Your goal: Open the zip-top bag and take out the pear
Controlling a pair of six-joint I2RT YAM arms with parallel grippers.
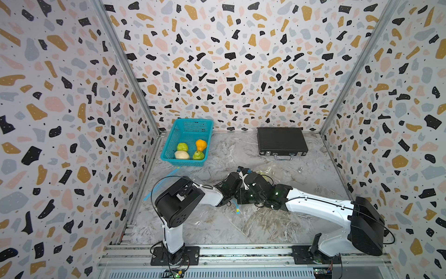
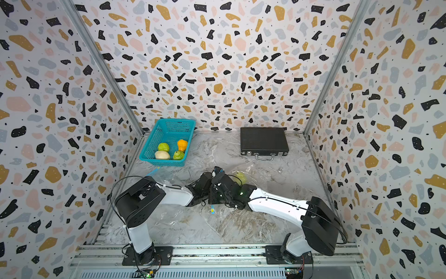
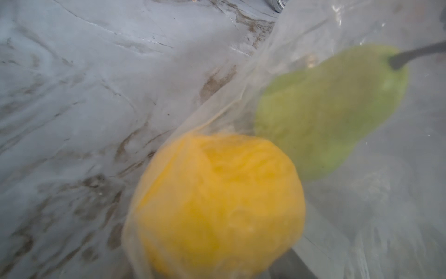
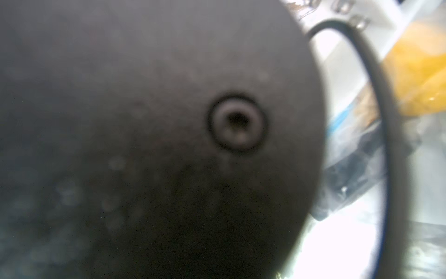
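A green pear (image 3: 334,107) with a dark stem lies inside the clear bag (image 3: 399,186). Beside it, under the same film, is a yellow fruit (image 3: 218,200), large and close in the left wrist view. From above, the pear (image 2: 240,177) shows just behind my right arm. The front ends of my left gripper (image 2: 203,188) and right gripper (image 2: 222,188) meet over the bag; their fingertips are hidden. A blue strip with a yellow tag (image 1: 237,210) pokes out below them. Dark arm housing fills most of the right wrist view, with blurred yellow fruit (image 4: 425,74) at its right.
The turquoise basket (image 1: 172,144) with several fruits stands at the back left. At the back right sits a black case (image 1: 282,140). Another blue strip (image 1: 160,183) with clear film lies left of my left arm. Bare marble lies in front.
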